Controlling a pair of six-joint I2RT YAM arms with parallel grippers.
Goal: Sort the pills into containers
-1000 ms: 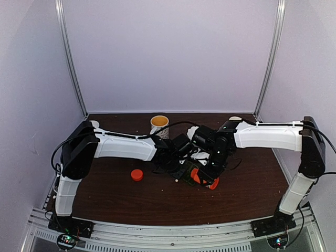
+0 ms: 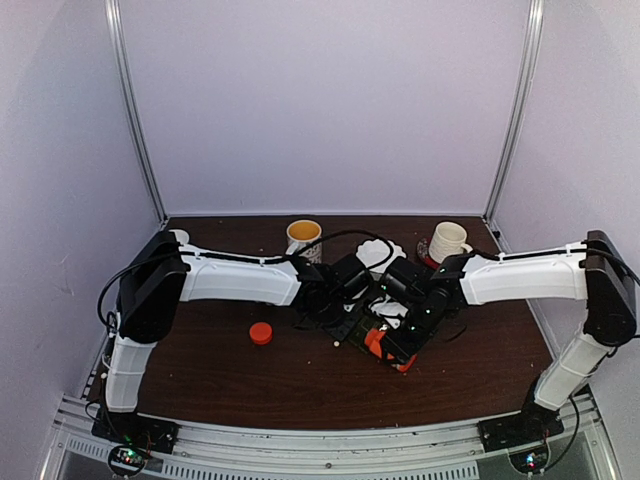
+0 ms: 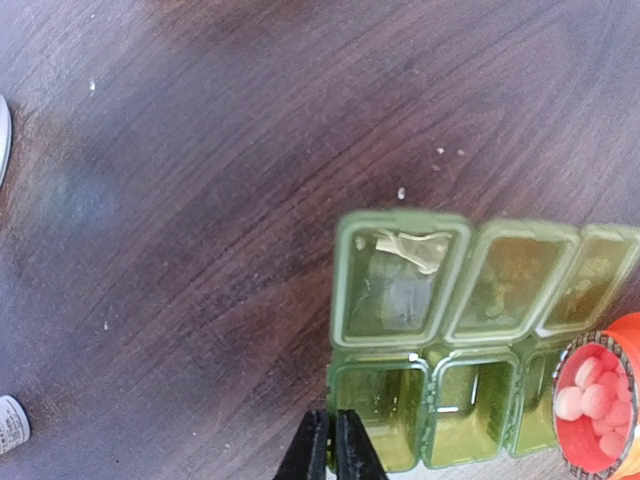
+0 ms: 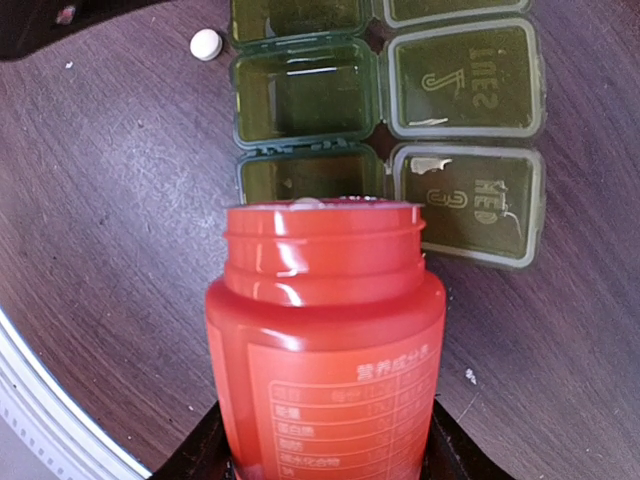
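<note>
A green see-through pill box [image 3: 435,355] with its lids folded back lies on the table under both arms. My left gripper has its fingertips close together at the box's near corner, with the thin end wall between them. My right gripper [image 2: 388,352] is shut around the body of a red-orange pill bottle [image 4: 325,360], uncapped and tilted with its mouth over the end compartment. Pale pink pills [image 3: 596,400] show inside the mouth. The compartments in the left wrist view look empty; the one beneath the bottle is partly hidden.
A red cap [image 2: 261,333] lies left of the box. One white pill [image 4: 206,44] is loose on the table beside it. Behind stand an orange-lined mug [image 2: 304,237] and a cream cup [image 2: 449,240]. The front table is clear.
The right arm has shifted slightly toward the front, bringing the bottle a little lower in the top view and uncovering the cream cup. My left arm stays in place.
</note>
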